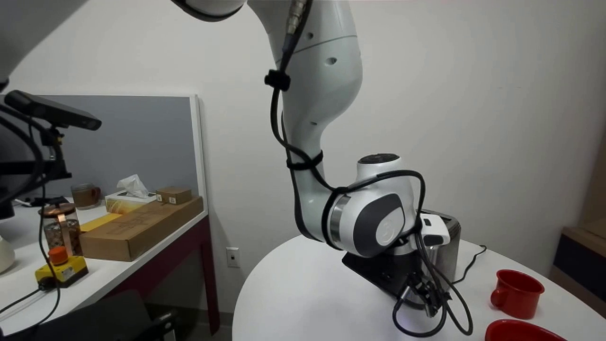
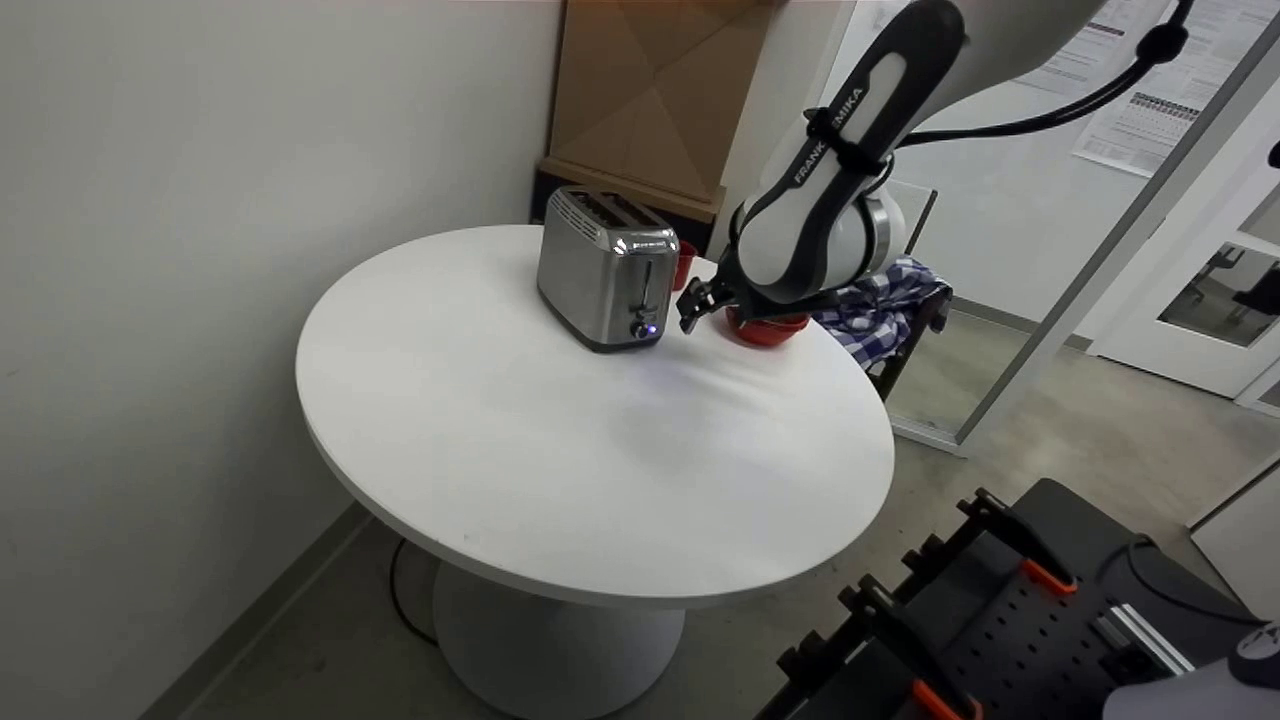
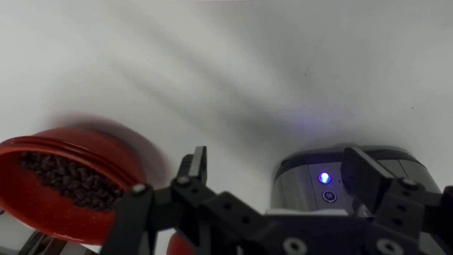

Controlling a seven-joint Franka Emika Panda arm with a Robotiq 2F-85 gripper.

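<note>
My gripper stands open, with its fingers [image 3: 198, 163] wide apart and nothing held between them. It hangs low and tilted over the white round table, at the lever end of the silver toaster [image 2: 594, 270]. In the wrist view the right finger overlaps the front panel of the toaster [image 3: 293, 187], beside a lit blue-violet button. Touching or apart, I cannot tell. Left of the gripper lies the red bowl [image 3: 99, 146], holding small dark pieces. In exterior view 1 the arm hides most of the toaster.
A red mug [image 1: 517, 293] stands on the table right of the toaster, behind the red bowl [image 1: 520, 329]. The toaster's black cord [image 1: 471, 264] trails over the table. Much of the white tabletop [image 2: 504, 444] is bare. A wall rises behind the table.
</note>
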